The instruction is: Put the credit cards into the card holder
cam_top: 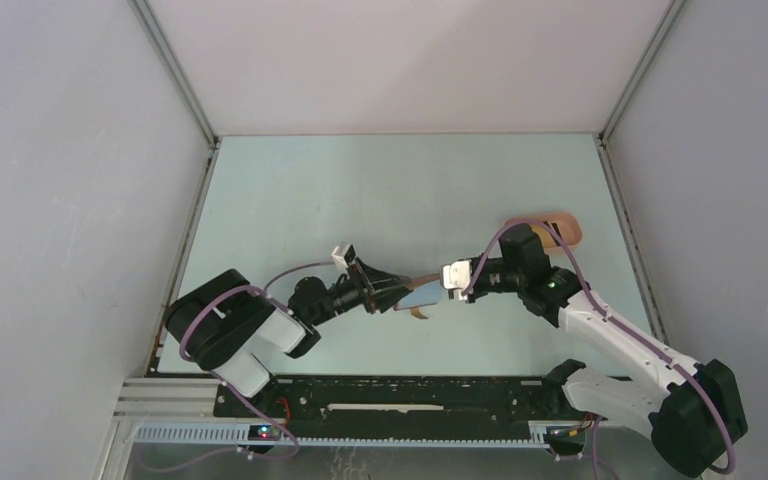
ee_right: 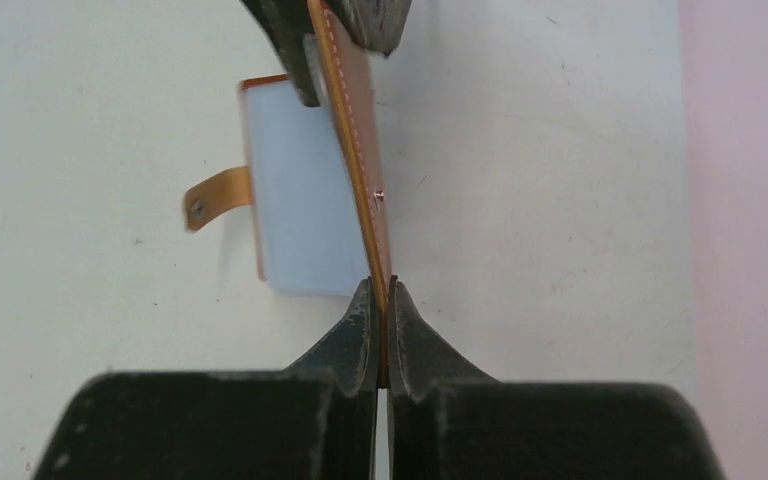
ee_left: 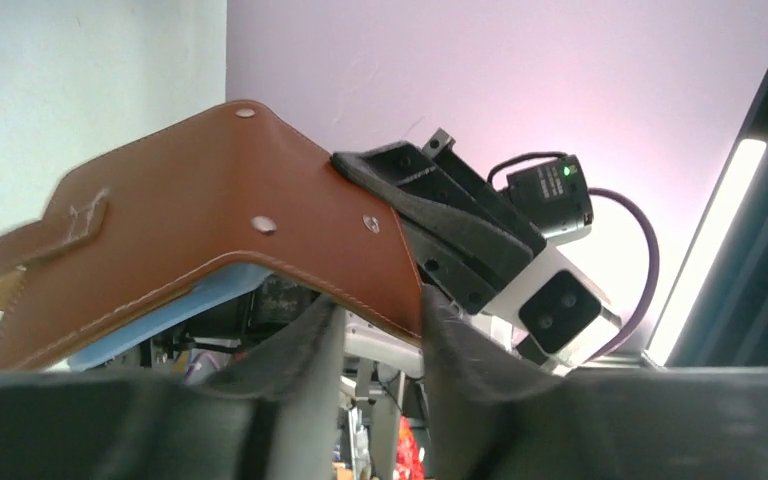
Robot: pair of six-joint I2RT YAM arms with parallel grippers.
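The brown leather card holder (cam_top: 424,280) is folded open between my two grippers, its pale blue inner side (ee_right: 305,190) facing up and its short strap (ee_right: 218,197) sticking out at one side. My right gripper is shut on one thin leather cover, which stands up edge-on between its fingers. At the holder's opposite end, my left gripper is part open. Its fingertips lie on either side of the leather edge, with a gap between them. I cannot tell whether any credit card is inside the holder.
An orange tray (cam_top: 572,228) with dark and yellow items in it sits at the right, partly hidden behind the right arm. The back and left of the pale table (cam_top: 360,180) are clear.
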